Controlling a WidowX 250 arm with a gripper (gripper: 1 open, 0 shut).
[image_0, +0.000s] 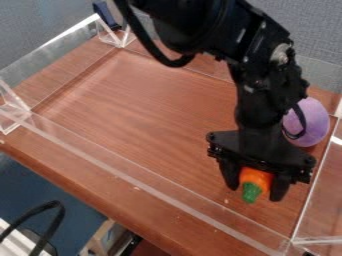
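Note:
An orange carrot-like toy (261, 178) with a green top (250, 193) lies near the front right of the wooden surface. My black gripper (257, 174) is right over it, with its fingers down on either side of the orange body. Whether they are closed tight on it I cannot tell. Behind the arm, at the right, a purple round object (307, 117) is partly hidden.
Clear plastic walls (160, 189) edge the wooden surface (120, 120) at the front, left and right. The middle and left of the surface are bare. Dark cables and other items lie outside at the lower left.

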